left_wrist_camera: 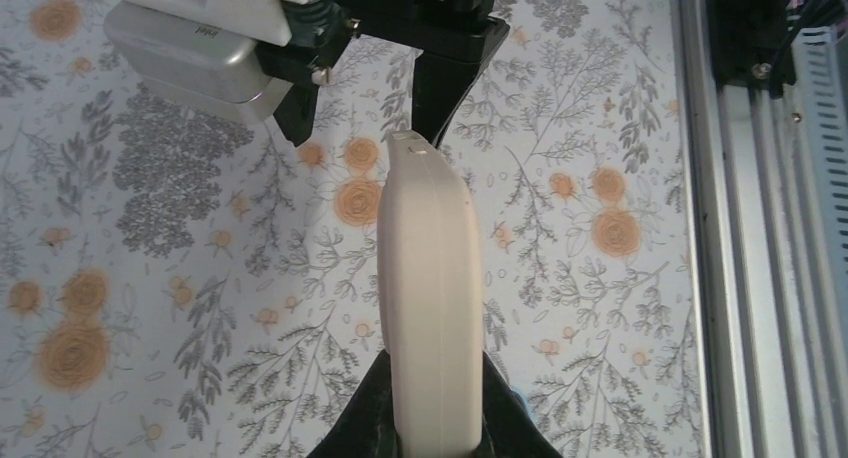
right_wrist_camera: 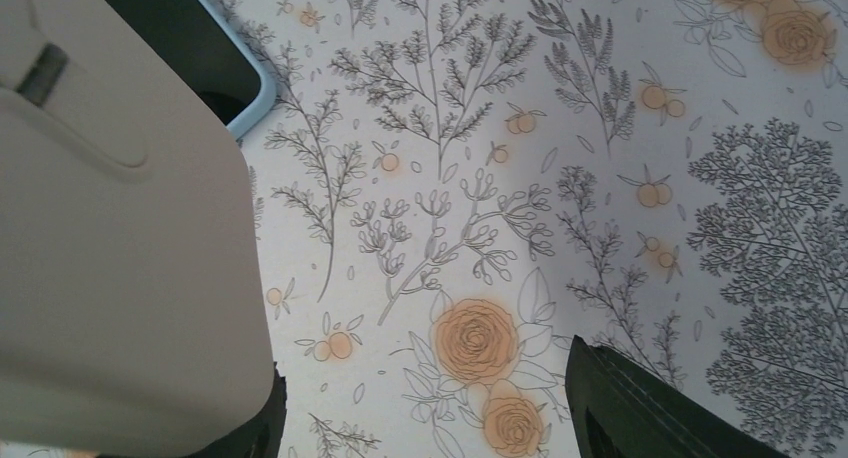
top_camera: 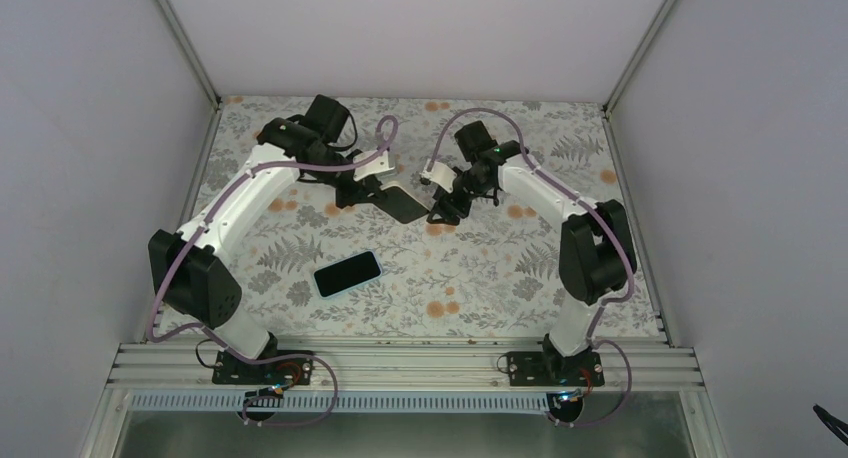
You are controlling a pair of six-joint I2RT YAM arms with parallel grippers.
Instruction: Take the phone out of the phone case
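Observation:
A pale cream phone case [top_camera: 401, 204] with a dark face hangs above the table in the top view. My left gripper is shut on its near end, one finger on each side. Whether a phone sits inside it, I cannot tell. At its far end stands my right gripper, fingers part open with only patterned cloth visible between them. In the right wrist view the cream case [right_wrist_camera: 130, 248] fills the left side and overlaps the left finger; contact is unclear. A dark, blue-rimmed phone-shaped slab [top_camera: 347, 274] lies flat on the table.
The patterned tabletop [top_camera: 490, 288] is clear around the slab and towards the right. A metal rail [top_camera: 430, 358] runs along the front edge, and pale walls close in the sides and back.

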